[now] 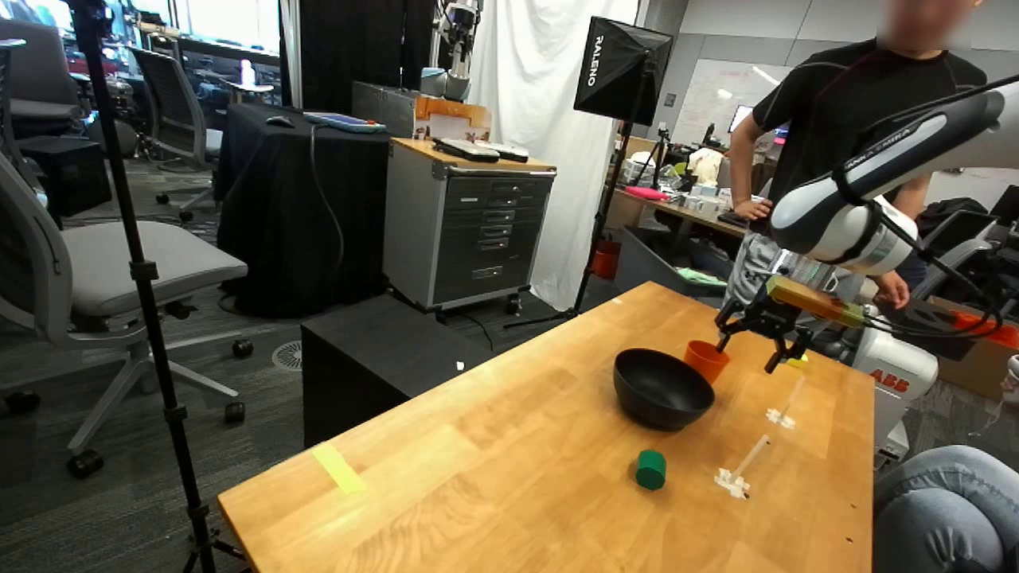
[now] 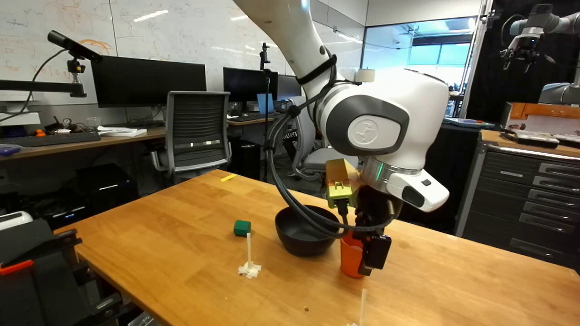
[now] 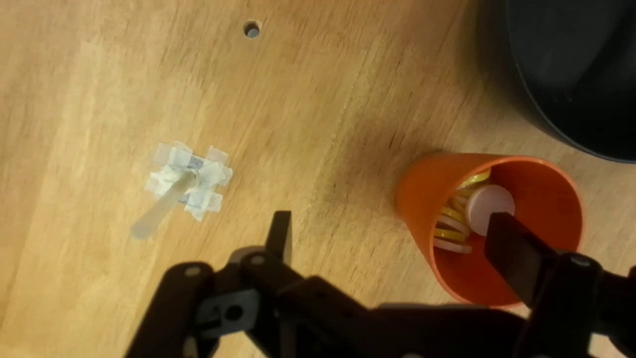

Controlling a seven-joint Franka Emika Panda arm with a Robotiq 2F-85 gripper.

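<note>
My gripper stands open in the wrist view, its fingers wide apart. The right finger (image 3: pixel 518 256) overlaps the mouth of an orange cup (image 3: pixel 420 191); whether it touches the cup I cannot tell. The left finger is over bare wood, outside the cup. Inside the cup lie several yellow and pale discs (image 3: pixel 489 208). A black bowl (image 1: pixel 659 396) sits right beside the cup. On the table in front of the bowl is a green block (image 1: pixel 651 469). A yellow object (image 1: pixel 798 361) behind the gripper is mostly hidden in the first exterior view.
Two thin pale sticks rise from taped bases on the wooden table: one stick (image 1: pixel 755 457) near the green block, another stick (image 1: pixel 790 401) closer to the gripper. The table's left half (image 1: pixel 449 458) is clear apart from yellow tape (image 1: pixel 338 468). A person stands behind the arm.
</note>
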